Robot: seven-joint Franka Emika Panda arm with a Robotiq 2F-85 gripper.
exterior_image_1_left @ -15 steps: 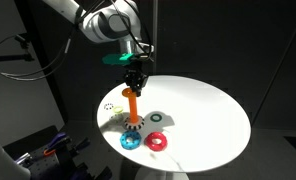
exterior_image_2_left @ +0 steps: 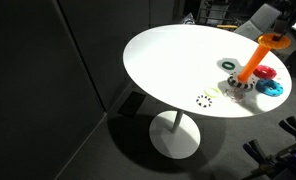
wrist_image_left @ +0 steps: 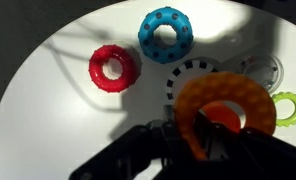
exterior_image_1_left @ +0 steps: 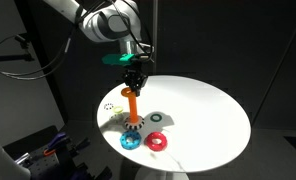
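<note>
A tall orange post [exterior_image_1_left: 133, 107] with a flared, ring-like top stands over the near left part of the white table. Its lower end is by a black-and-white ring [exterior_image_1_left: 134, 124]; whether it touches the table cannot be told. In exterior view 2 the orange post [exterior_image_2_left: 255, 64] looks slanted, widest at the top. From above, its round orange rim [wrist_image_left: 254, 94] fills the space before my gripper. The dark fingers overlap the rim's near side, and my gripper is shut on the post at its top. The exact contact is partly hidden.
On the white table [exterior_image_1_left: 203, 110] lie a blue ring [exterior_image_1_left: 130, 140], a red ring [exterior_image_1_left: 157, 142], a dark green ring [exterior_image_1_left: 156, 117], a yellow-green ring [wrist_image_left: 289, 108] and a pale clear ring [wrist_image_left: 262, 71]. The table's far and right sides are bare.
</note>
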